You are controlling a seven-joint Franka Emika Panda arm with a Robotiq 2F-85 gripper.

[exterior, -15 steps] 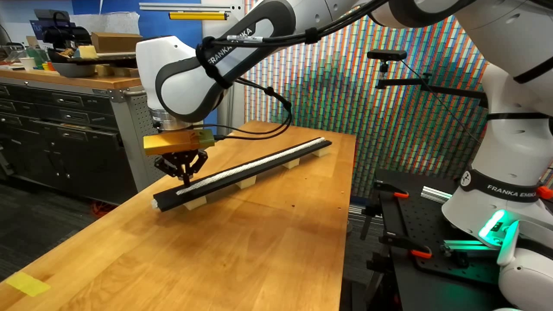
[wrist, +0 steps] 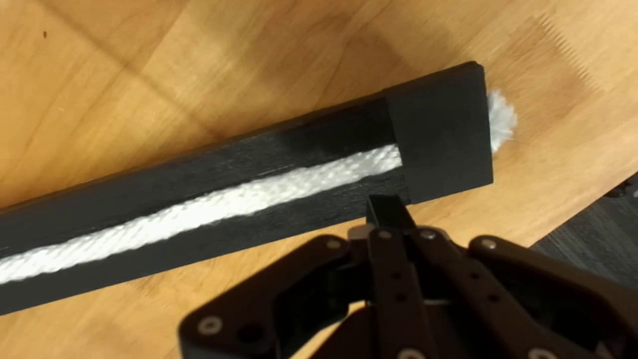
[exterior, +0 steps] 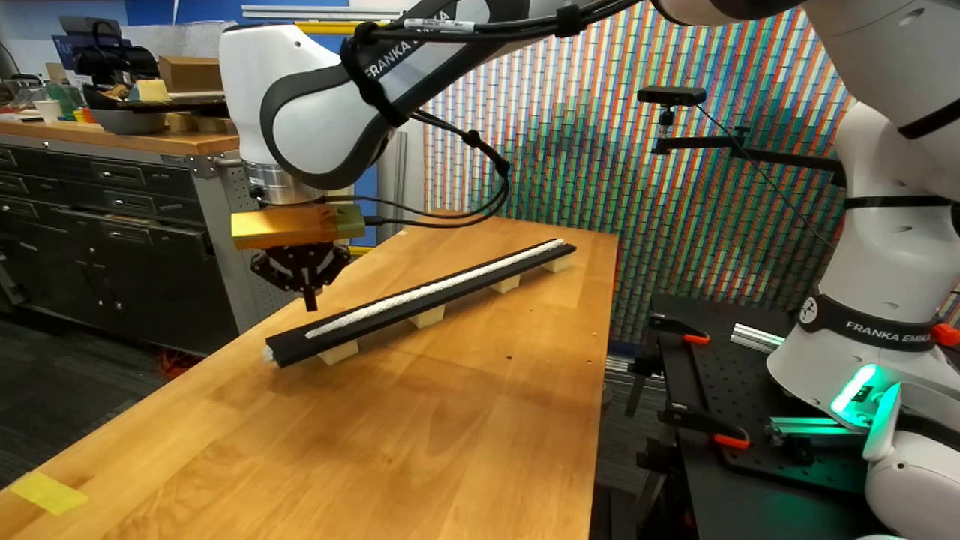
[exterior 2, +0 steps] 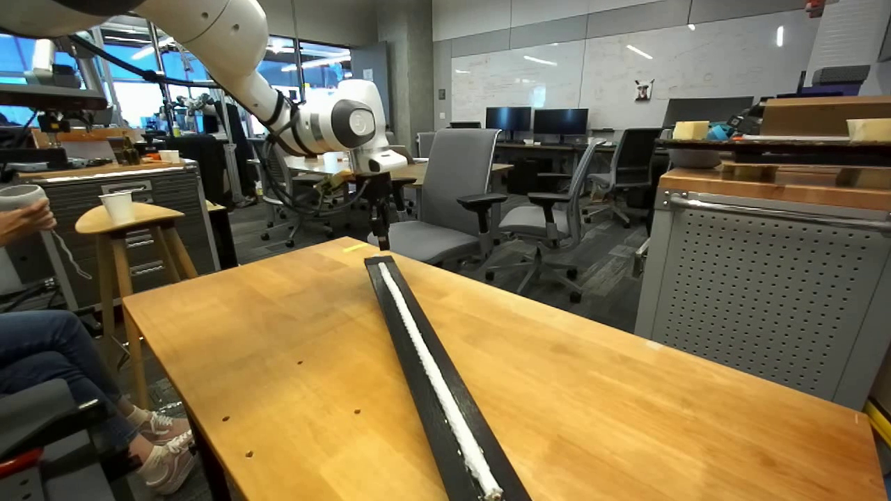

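A white braided rope [wrist: 239, 200] lies in the groove of a long black channel [wrist: 179, 170]. In the wrist view a flat black cover [wrist: 442, 134] spans the channel's end, and a frayed rope tip [wrist: 501, 119] pokes out past it. My gripper [exterior: 311, 304] hangs above the near end of the channel in exterior view 1, its fingers together with nothing visible between them. From the wrist, my fingertips [wrist: 389, 210] appear over the channel's edge close to the cover. Along its visible length the rope [exterior 2: 438, 376] sits inside the groove.
Small pale blocks [exterior: 428, 316] prop the channel above the wooden table [exterior: 432, 432]. Yellow tape [exterior: 49, 492] marks the table's near left corner. Wide bare wood lies in front of the channel. A person sits at the left of the table in exterior view 2.
My gripper has risen off the channel and shifted slightly left in exterior view 1. The rope and channel look unmoved.
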